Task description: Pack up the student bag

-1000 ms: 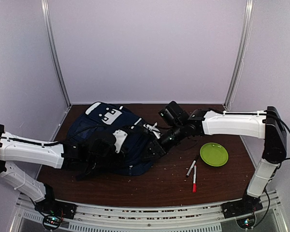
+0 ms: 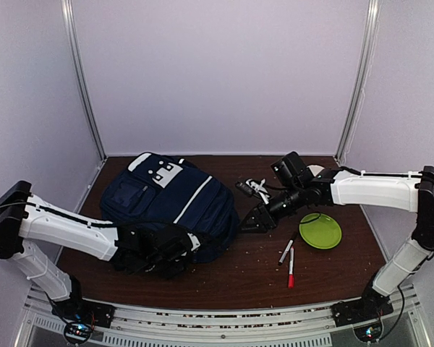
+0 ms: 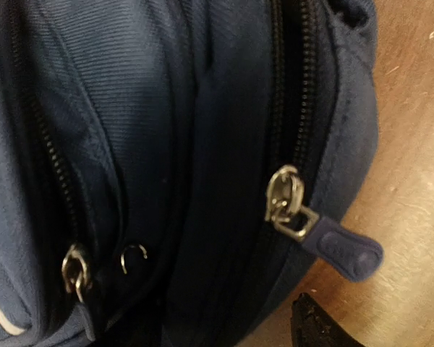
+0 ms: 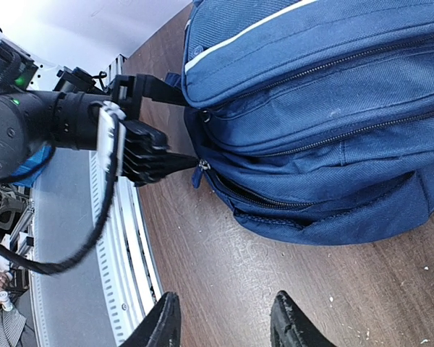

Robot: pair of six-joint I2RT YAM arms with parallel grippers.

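Note:
A navy backpack (image 2: 166, 191) with a white patch lies on its back on the dark table. In the left wrist view a zipper slider (image 3: 285, 195) with a rubber pull (image 3: 343, 249) hangs at the bag's edge, close above my left gripper's fingertip (image 3: 311, 322). In the right wrist view my left gripper stands open beside that zipper (image 4: 204, 165) at the bag's end. My right gripper is part open, above bare table to the right of the bag, with nothing between its fingers.
A green plate (image 2: 320, 230) and two markers (image 2: 291, 269) (image 2: 285, 251) lie at the right of the table. A white item (image 2: 315, 170) is partly hidden behind the right arm. The front strip of the table is clear.
My left arm has shifted and turned downward at the bag's near end. My right arm has drawn back to the right, away from the bag.

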